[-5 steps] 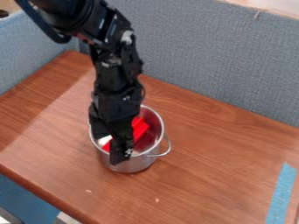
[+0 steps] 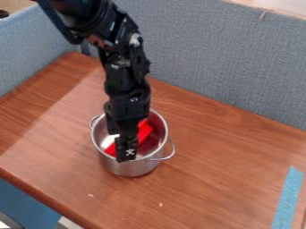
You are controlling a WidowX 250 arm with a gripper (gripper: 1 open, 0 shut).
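A silver pot [image 2: 131,168] with two side handles stands on the wooden table. Red items [image 2: 146,131] lie inside it, with something white at their left. My black gripper [image 2: 124,143] reaches down into the pot from above, its fingers over the red items. Whether they are open or closed on anything is hard to make out, as the arm covers part of the pot's inside.
The wooden table [image 2: 227,161] is clear to the right of the pot, apart from a strip of blue tape [image 2: 287,197] at the right edge. Grey padded walls [image 2: 216,63] border the back and left.
The gripper has shifted very slightly within the pot; the pot stands in the same place.
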